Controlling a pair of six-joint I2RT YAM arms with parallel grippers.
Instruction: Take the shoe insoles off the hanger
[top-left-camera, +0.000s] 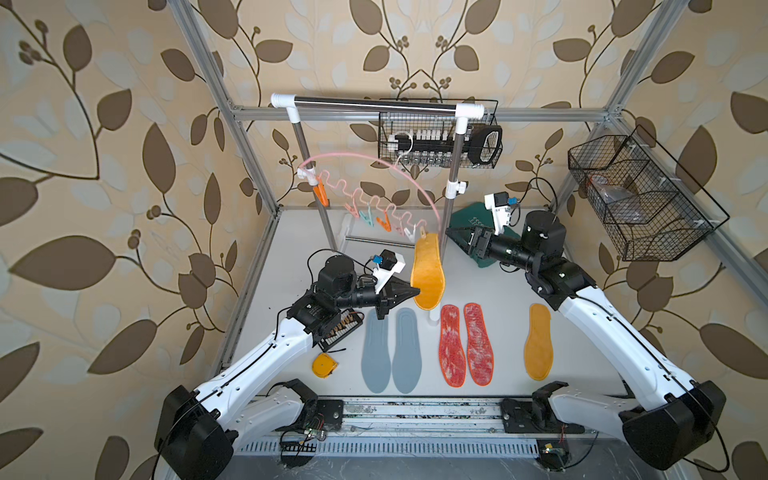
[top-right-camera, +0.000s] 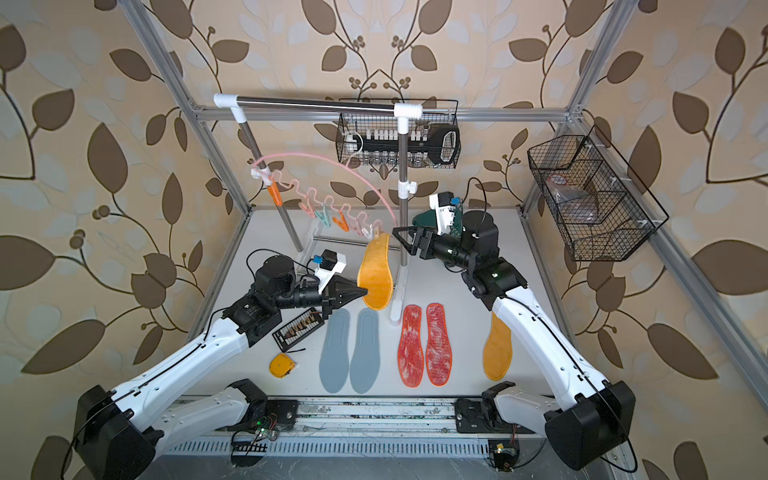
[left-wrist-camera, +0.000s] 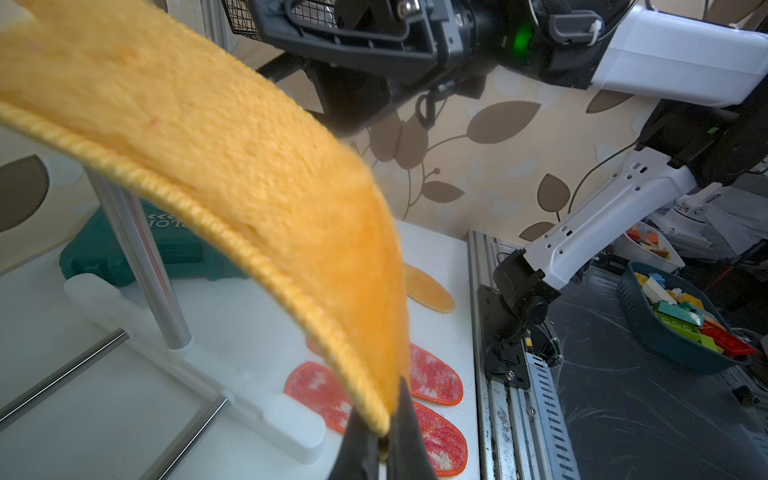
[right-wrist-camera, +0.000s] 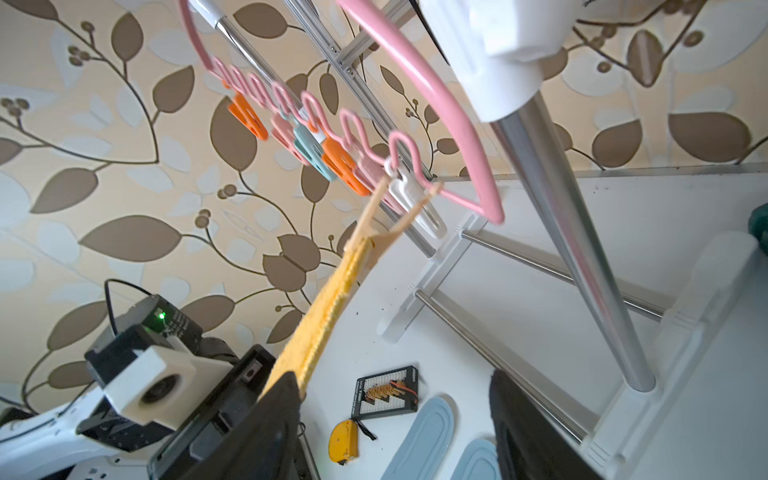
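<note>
A yellow insole (top-left-camera: 427, 268) hangs from a clip at the front end of the pink hanger (right-wrist-camera: 436, 92) on the rack. My left gripper (top-left-camera: 411, 293) is shut on its lower edge, as the left wrist view (left-wrist-camera: 320, 264) shows. My right gripper (top-right-camera: 401, 236) stands open beside the insole's top, nothing between its fingers; in the right wrist view the white clip (right-wrist-camera: 412, 200) is ahead of it.
Pairs of blue (top-left-camera: 376, 352) and red (top-left-camera: 452, 344) insoles and one yellow insole (top-left-camera: 537, 340) lie on the table front. A rack post (right-wrist-camera: 576, 240), green case (top-left-camera: 480, 220) and wire basket (top-left-camera: 640, 208) are nearby.
</note>
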